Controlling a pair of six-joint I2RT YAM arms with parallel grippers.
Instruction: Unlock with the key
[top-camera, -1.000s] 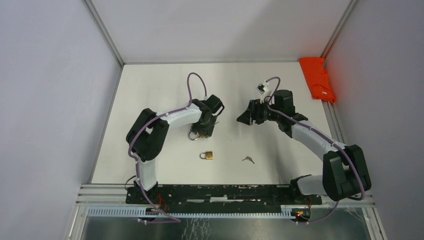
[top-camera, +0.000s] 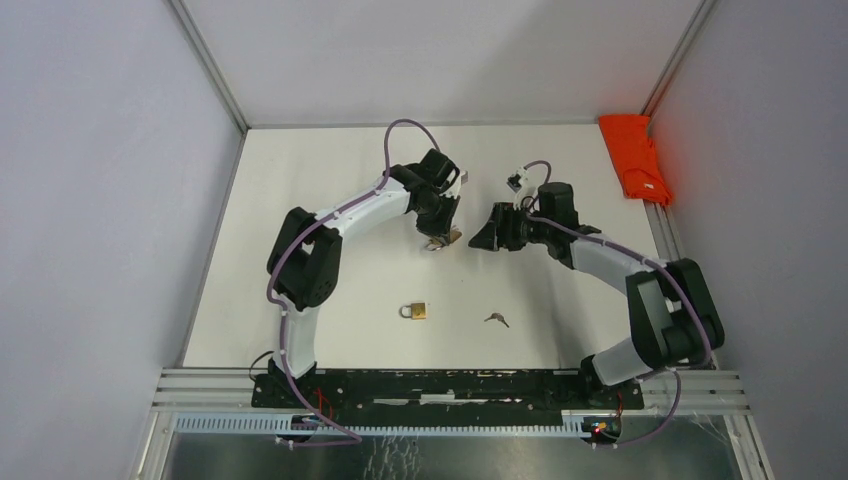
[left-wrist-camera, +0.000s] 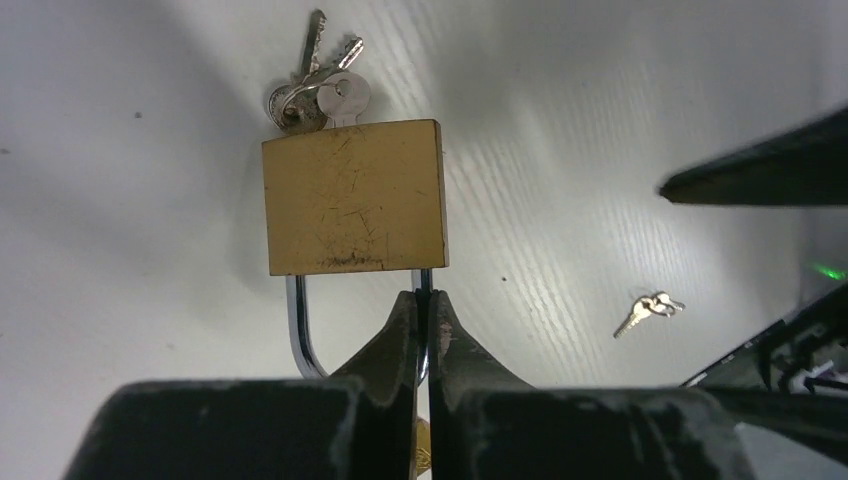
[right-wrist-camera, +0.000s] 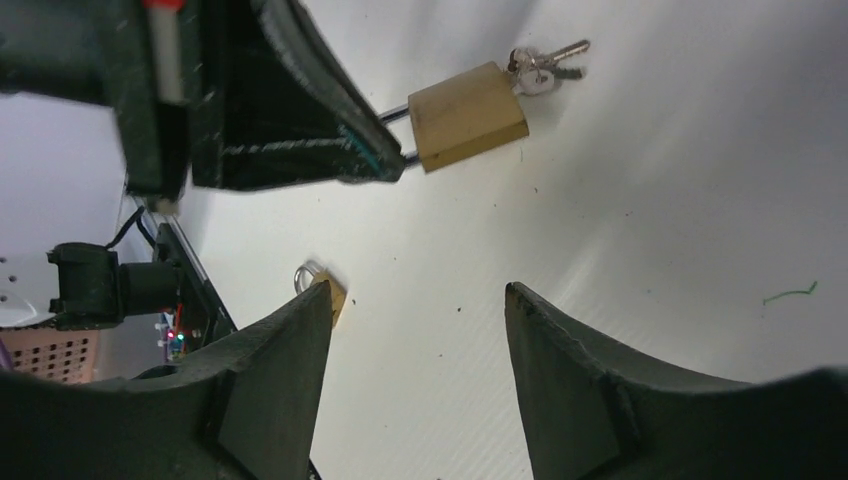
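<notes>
My left gripper (top-camera: 438, 236) is shut on one leg of the shackle of a large brass padlock (left-wrist-camera: 355, 205). In the left wrist view, the padlock's body points away from the fingers, and a ring of silver keys (left-wrist-camera: 343, 97) sits at its far end. One key's head is close against that end and seems to be in the lock; its tip is hidden. To the right of the padlock, my right gripper stands open and empty, apart from the lock and keys in the right wrist view.
A smaller brass padlock (top-camera: 418, 311) lies on the white table nearer the front. Loose small keys (top-camera: 496, 319) lie to its right. Orange cloth (top-camera: 635, 155) is at the back right corner. The table's left side and back are otherwise clear.
My left gripper has carried the large padlock up, right and toward the back. My right gripper has moved slightly left.
</notes>
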